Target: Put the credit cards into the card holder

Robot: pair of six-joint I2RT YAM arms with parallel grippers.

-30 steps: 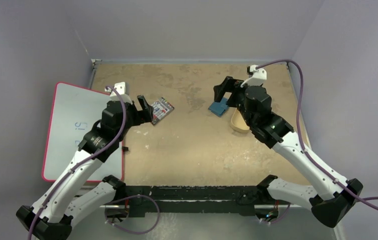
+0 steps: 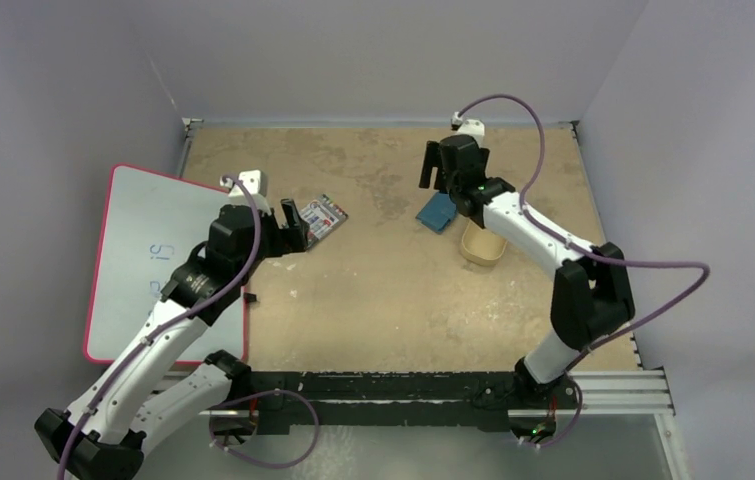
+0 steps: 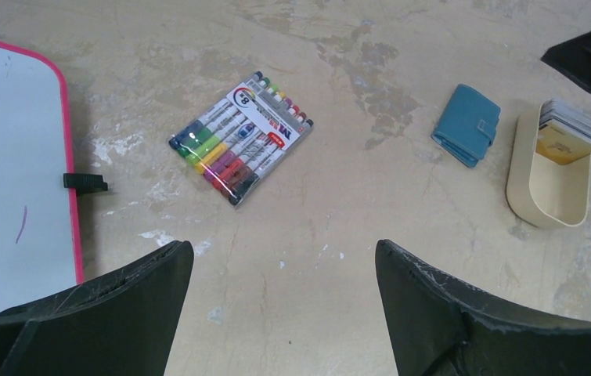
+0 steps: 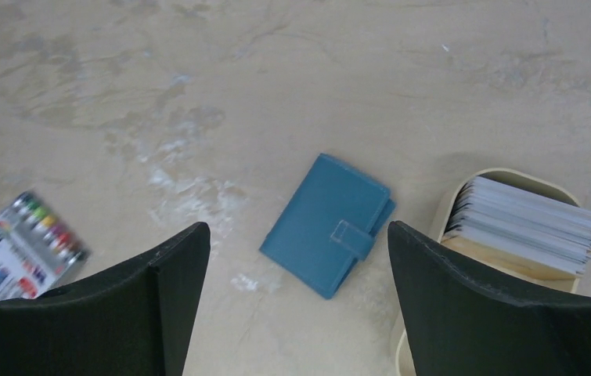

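Note:
The blue card holder (image 3: 468, 125) lies closed on the table, its strap facing the cream box (image 3: 514, 172). Upright cards (image 3: 570, 125) are stacked at the far end of that box. In the right wrist view the holder (image 4: 326, 219) shows between the fingers but well beyond them, and the cards (image 4: 520, 223) are partly above the right finger. My right gripper (image 2: 428, 165) hovers above the holder, its fingers apart with nothing between them. Over by the whiteboard, my left gripper is open and empty above bare table.
A pack of coloured markers (image 3: 241, 137) lies on the table near my left gripper. The whiteboard (image 2: 153, 270) with a pink edge covers the left side, a black clip (image 3: 84, 182) on its rim. The table's middle and front are clear.
My right arm has drawn in from the right, its gripper shifting left and toward the back of the table. The left arm has barely moved. Holder and box look unmoved.

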